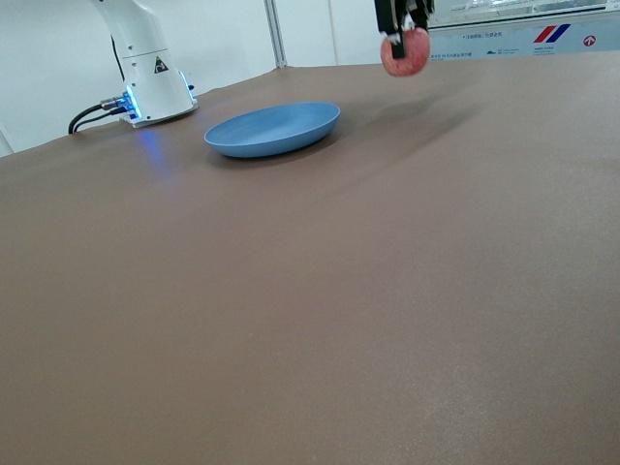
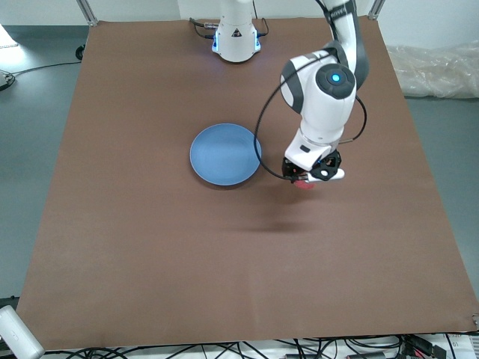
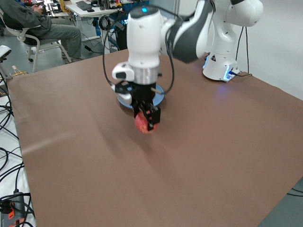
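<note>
A red apple (image 1: 405,56) hangs in the air, clamped in my black gripper (image 3: 147,118); in the left view only its lower part (image 2: 305,185) shows under the wrist. A shallow blue plate (image 2: 224,154) lies empty on the brown table, beside the gripper; in the top view the plate (image 1: 271,131) sits left of and below the apple, and in the right view it is partly hidden behind my arm.
My white robot base (image 2: 236,41) with cables stands at the back of the table (image 2: 247,262). The front of the table is bare. Cables run along the outside edge.
</note>
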